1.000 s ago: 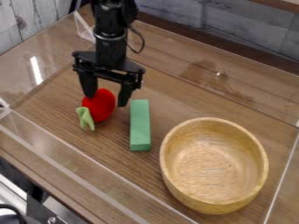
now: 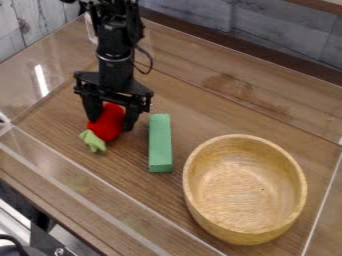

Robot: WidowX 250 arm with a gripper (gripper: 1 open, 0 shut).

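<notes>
My black gripper [image 2: 110, 100] hangs low over a red object [image 2: 107, 127] with a pale green end [image 2: 94, 141], its fingers around or just above the red part, which they partly hide. I cannot tell whether the fingers are closed on it. A long green block [image 2: 160, 143] lies on the wooden table [image 2: 94, 200] just to the right, apart from the gripper.
A wide yellow bowl [image 2: 243, 220] fills the lower right of the table. The table is mostly clear at the back right and the lower left. A dark cable-like item [image 2: 11, 245] shows at the bottom-left corner.
My gripper has shifted left and slightly toward the camera, down over the red object. The green block and bowl look unmoved.
</notes>
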